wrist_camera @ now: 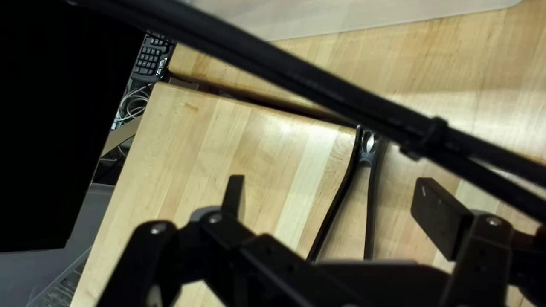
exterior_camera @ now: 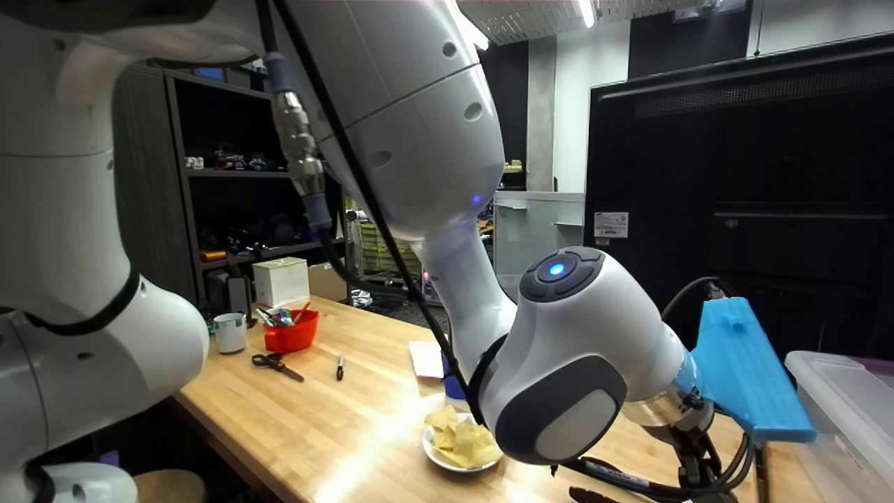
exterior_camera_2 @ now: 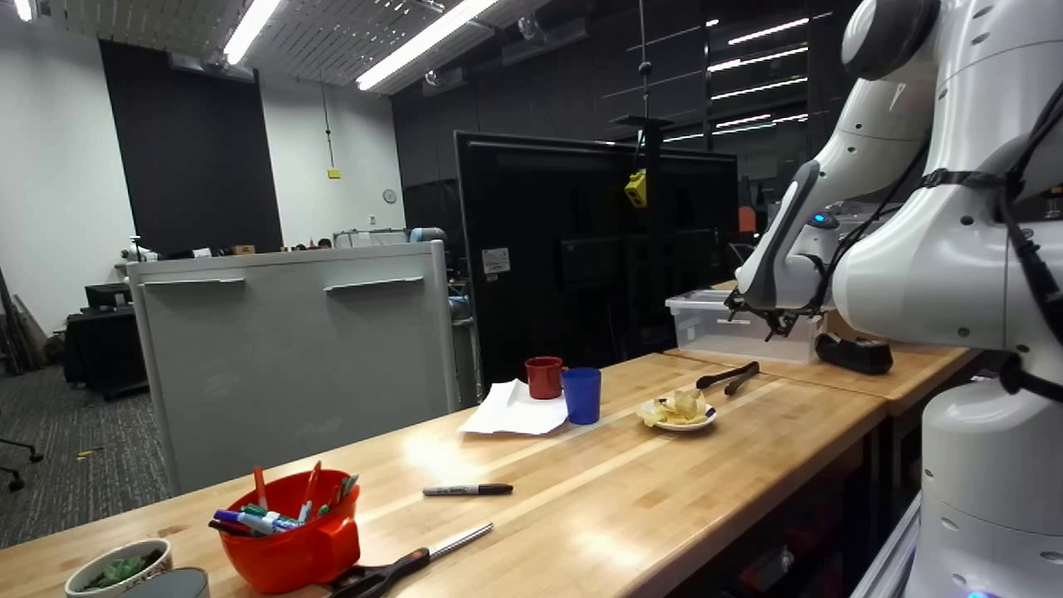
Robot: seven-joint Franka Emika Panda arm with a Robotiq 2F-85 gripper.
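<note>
My gripper is open, its two black fingers wide apart with nothing held between them. Below it, in the wrist view, black tongs (wrist_camera: 369,204) lie on the wooden table with their arms slightly spread; the lower ends are hidden behind the gripper body. In exterior view 2, the tongs (exterior_camera_2: 732,377) rest just right of a white plate of chips (exterior_camera_2: 680,410), and the gripper (exterior_camera_2: 773,325) hangs above and apart from them. Exterior view 1 shows only a dark end of the tongs (exterior_camera: 591,495) at the bottom edge.
A clear plastic bin (exterior_camera_2: 742,329) stands behind the gripper. Near the plate are a blue cup (exterior_camera_2: 582,395), a red mug (exterior_camera_2: 544,378) and white paper (exterior_camera_2: 515,409). A marker (exterior_camera_2: 467,489), scissors (exterior_camera_2: 404,566) and a red pen holder (exterior_camera_2: 289,546) lie farther off. Open tabletop separates them.
</note>
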